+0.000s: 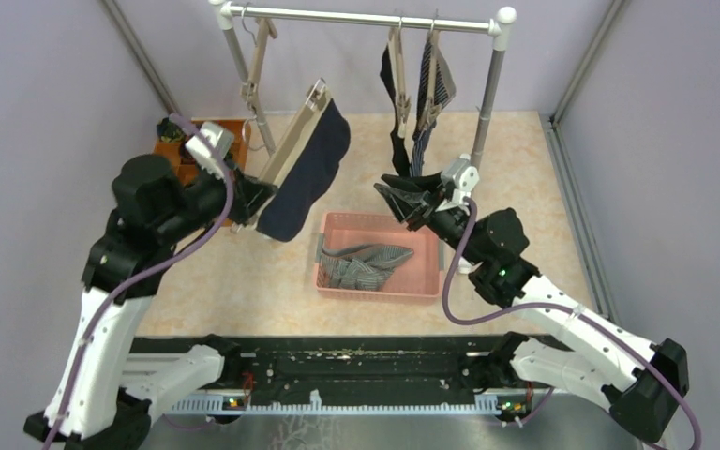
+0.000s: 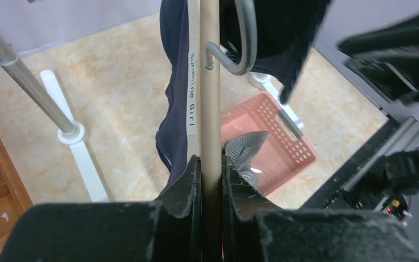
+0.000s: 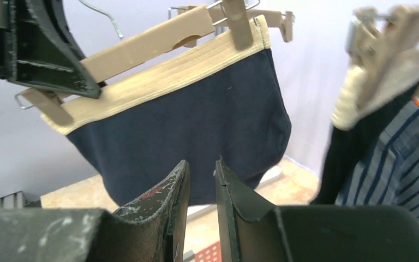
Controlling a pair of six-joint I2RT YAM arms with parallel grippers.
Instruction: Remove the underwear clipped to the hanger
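Navy underwear (image 1: pixel 313 169) with a beige waistband hangs clipped by both ends to a wooden hanger (image 1: pixel 291 141), off the rail. My left gripper is shut on the hanger's wooden bar, seen edge-on in the left wrist view. The right wrist view shows the underwear (image 3: pixel 196 120) spread wide in front of my right gripper, with one wooden clip (image 3: pixel 237 22) at its upper right corner. That right gripper is part open, nothing between its fingertips. In the top view it stands above the basket's right side.
A pink basket (image 1: pixel 337 292) holds a grey striped garment (image 1: pixel 367 266). Two more hangers with dark and striped garments (image 1: pixel 436 80) hang from the metal rail (image 1: pixel 366 17), and an empty one hangs at its left. A wooden organizer (image 1: pixel 167 150) lies at the left.
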